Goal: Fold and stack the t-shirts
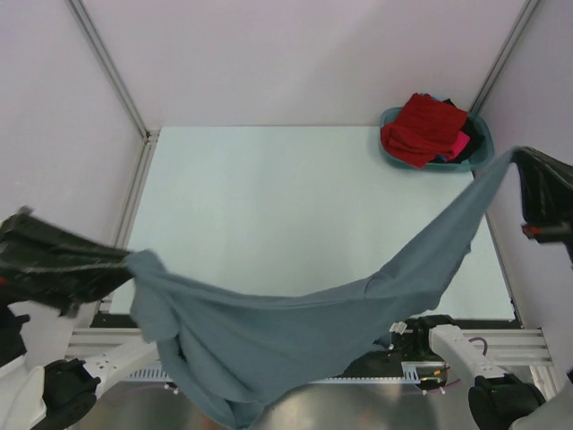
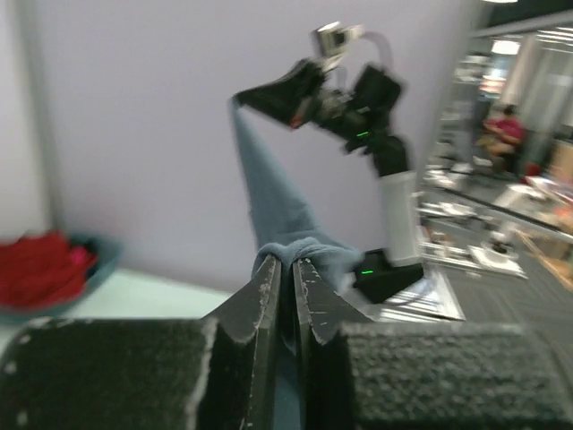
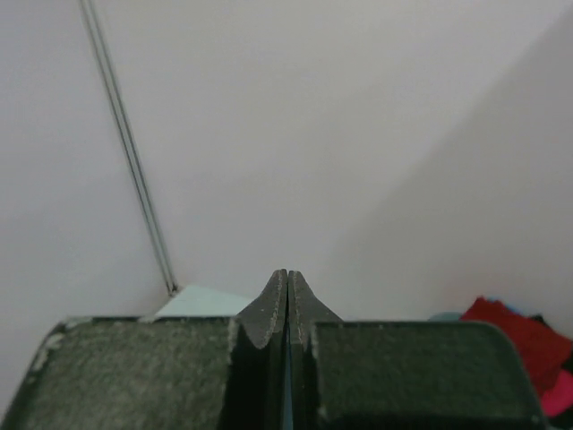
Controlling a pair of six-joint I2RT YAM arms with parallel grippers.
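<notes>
A grey-blue t-shirt point(image 1: 269, 331) hangs stretched in the air between my two grippers, sagging below the table's front edge in the top view. My left gripper point(image 1: 125, 264) is shut on its left end; in the left wrist view the cloth point(image 2: 304, 255) is pinched at the fingertips. My right gripper point(image 1: 517, 159) is raised higher, shut on the other corner, which rises in a narrow point; in the right wrist view the cloth is mostly hidden behind the shut fingers.
A teal basket point(image 1: 483, 148) at the back right holds folded red point(image 1: 416, 125), pink and dark garments. The white table point(image 1: 269, 197) is otherwise bare. White walls surround it at the back and sides.
</notes>
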